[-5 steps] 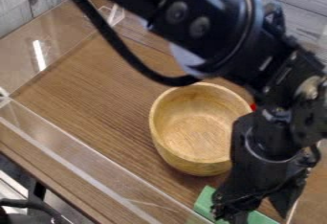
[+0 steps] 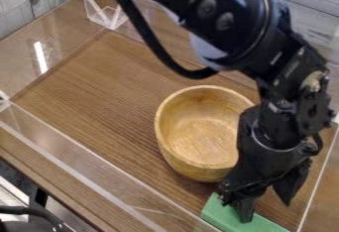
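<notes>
My gripper point(image 2: 259, 196) hangs at the lower right of the camera view, its black fingers open and pointing down over a green flat piece point(image 2: 239, 221) at the bottom edge, which it partly hides. Whether the fingertips touch the green piece I cannot tell. A round wooden bowl point(image 2: 185, 132) sits just left of the gripper, partly behind it.
The wooden table point(image 2: 93, 107) is clear on the left. A clear plastic bracket point(image 2: 106, 13) stands at the upper left. A clear edge runs along the lower left, with dark cables below it.
The gripper has moved a little over the last second, showing a bit more of the green piece. The bowl has not visibly moved.
</notes>
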